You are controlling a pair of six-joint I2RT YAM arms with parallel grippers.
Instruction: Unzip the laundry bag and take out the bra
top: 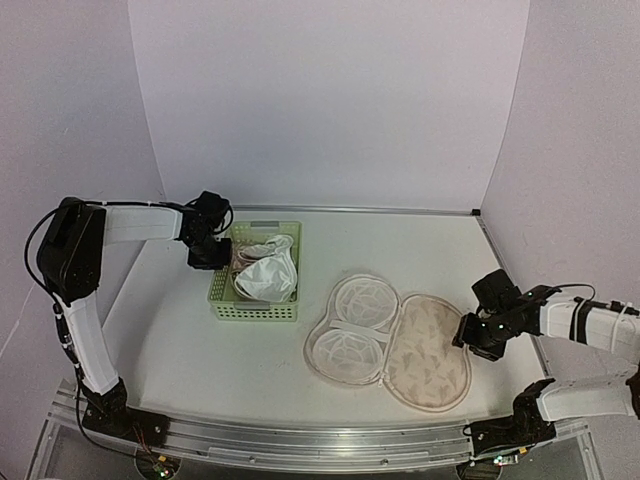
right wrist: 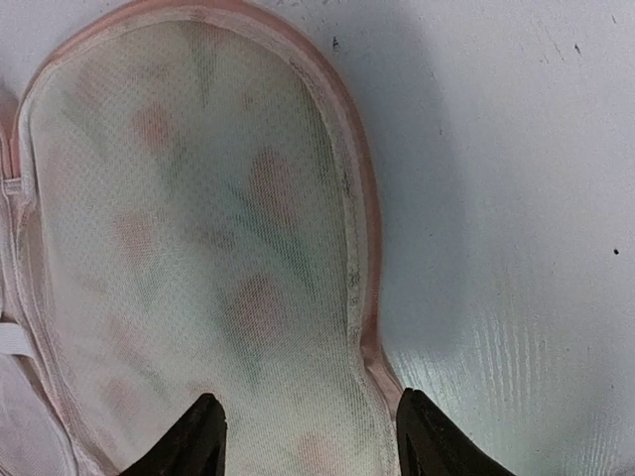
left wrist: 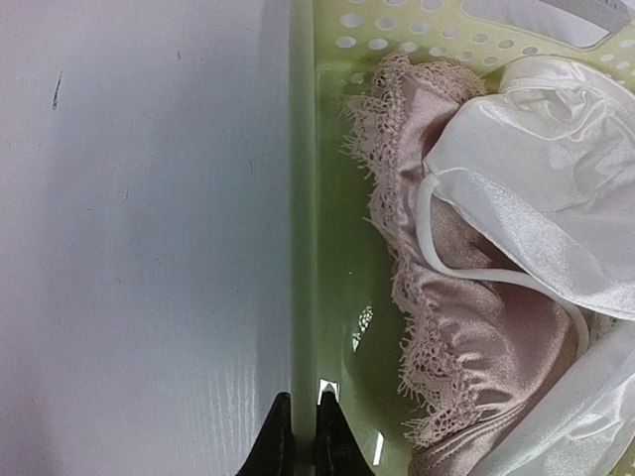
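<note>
The laundry bag (top: pixel 428 352) lies spread open on the table, its pink-rimmed mesh lid flat to the right of two round white cups' compartments. In a green basket (top: pixel 252 312) to the left rest a white satin bra (top: pixel 268 278) and a pink lace-edged garment (left wrist: pixel 422 248). My left gripper is shut on the basket's left rim. At the lid's right edge hovers my right gripper, fingers apart, with the mesh lid (right wrist: pixel 208 218) below and nothing gripped between them.
Bare white table (top: pixel 215 370) stretches in front of the basket and behind the bag. A metal rail (top: pixel 330 440) runs along the front, and walls close off the back and both sides.
</note>
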